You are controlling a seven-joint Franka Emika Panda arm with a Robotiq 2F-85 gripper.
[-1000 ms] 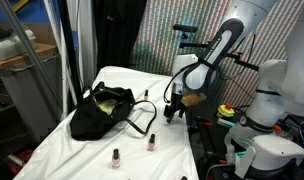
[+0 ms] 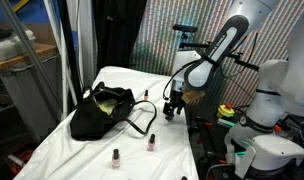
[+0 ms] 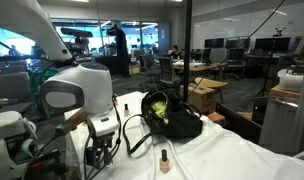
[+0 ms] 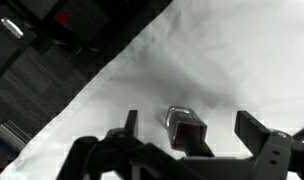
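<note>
My gripper stands open over the white table, its two dark fingers spread to left and right in the wrist view. A small bottle [image 4: 182,118] with a pale body and a dark end shows between and just beyond them; whether a finger touches it, I cannot tell. In exterior view 1 the gripper [image 2: 172,109] is low at the table's right side. Two more small pinkish bottles with dark tops, a nearer one [image 2: 116,159] and a farther one [image 2: 151,144], stand apart from it. A black bag [image 2: 89,122] with something yellow-green inside lies open farther back.
The bag's strap [image 2: 143,127] loops onto the cloth toward the arm. Another small bottle [image 3: 164,162] stands in front of the bag in exterior view 2. Bare white cloth [image 2: 72,150] covers the upper right in the wrist view. Dark floor [image 4: 42,75] lies past the table edge.
</note>
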